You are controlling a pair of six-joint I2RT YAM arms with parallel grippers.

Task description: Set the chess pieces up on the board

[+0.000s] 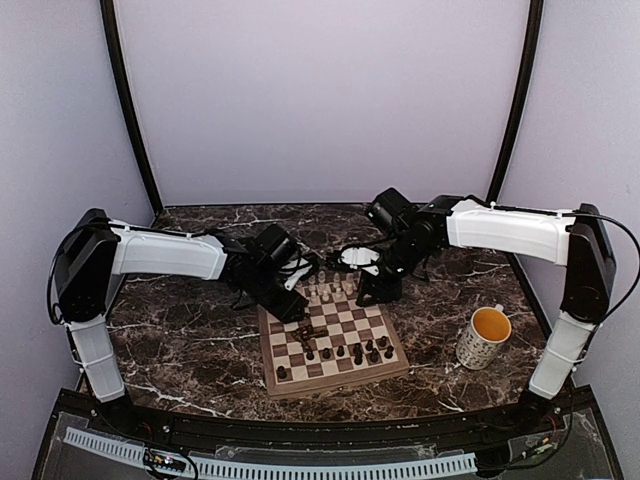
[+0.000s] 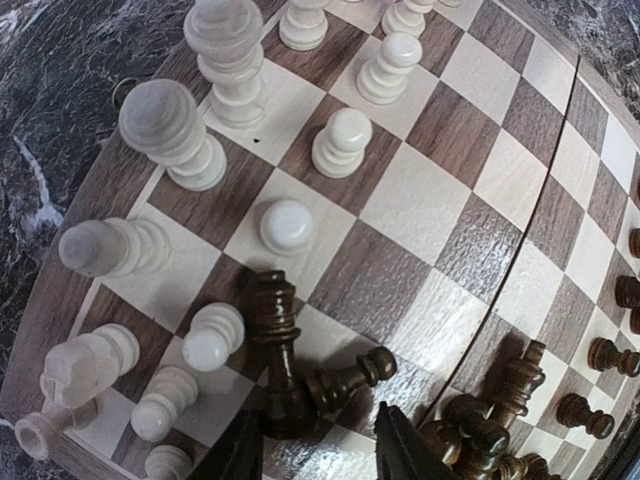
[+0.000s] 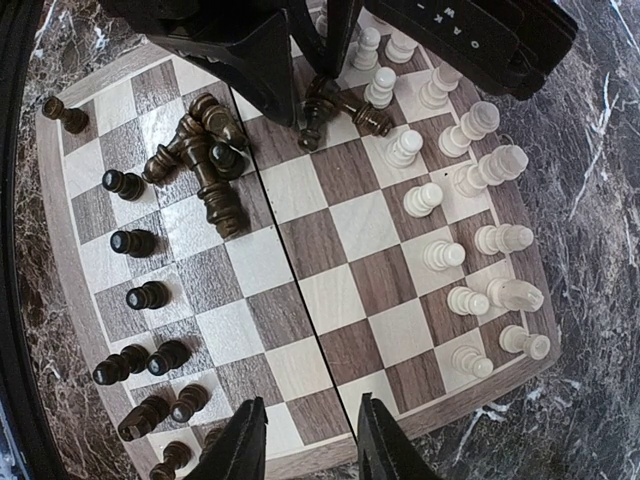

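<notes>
The chessboard (image 1: 325, 377) lies on the dark marble table. My left gripper is open above its far left part. Near its fingers, a tall dark piece (image 2: 281, 365) and a dark pawn (image 2: 345, 384) lie close together beside the white pieces; nothing shows gripped. My right gripper hangs over the board's far right part, its fingers apart and empty. White pieces, such as a white pawn (image 3: 423, 199), stand in two rows along the far side. Several dark pieces (image 3: 212, 185) lie heaped near the middle left. Other dark pieces, including a dark pawn (image 3: 133, 243), stand along the near side.
A patterned mug (image 1: 481, 343), orange inside, stands on the table right of the board. The middle squares are clear. In the right wrist view the left arm (image 3: 245, 50) covers the board's far left corner.
</notes>
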